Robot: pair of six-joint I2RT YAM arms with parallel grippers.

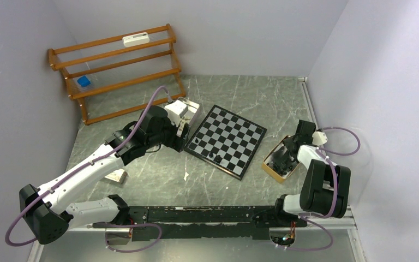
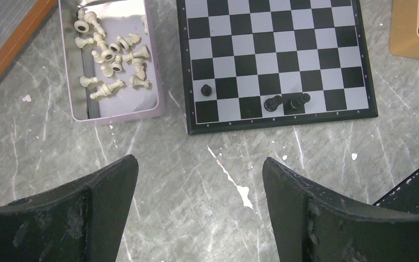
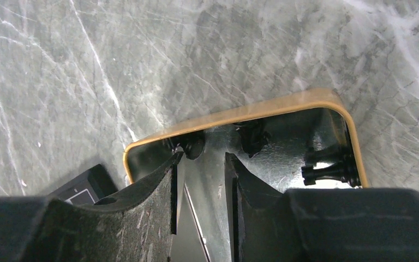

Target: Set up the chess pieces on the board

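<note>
The chessboard (image 1: 227, 141) lies mid-table. Three black pieces stand along one side of it: a small dark piece (image 2: 206, 90) by the corner, and two others, a dark piece (image 2: 273, 103) and its neighbour (image 2: 299, 100). My left gripper is open above bare table beside the board, with nothing between its fingers. Over the yellow box (image 3: 283, 103) of black pieces, my right gripper is partly open with a gap between its fingertips. A black piece (image 3: 195, 146) lies by the box wall just beyond the left fingertip; nothing shows gripped.
Several cream pieces lie in a pale tray (image 2: 155, 112) left of the board. More black pieces, such as one lying flat (image 3: 330, 173), are in the yellow box. A wooden rack (image 1: 114, 76) stands at the back left. The table in front of the board is clear.
</note>
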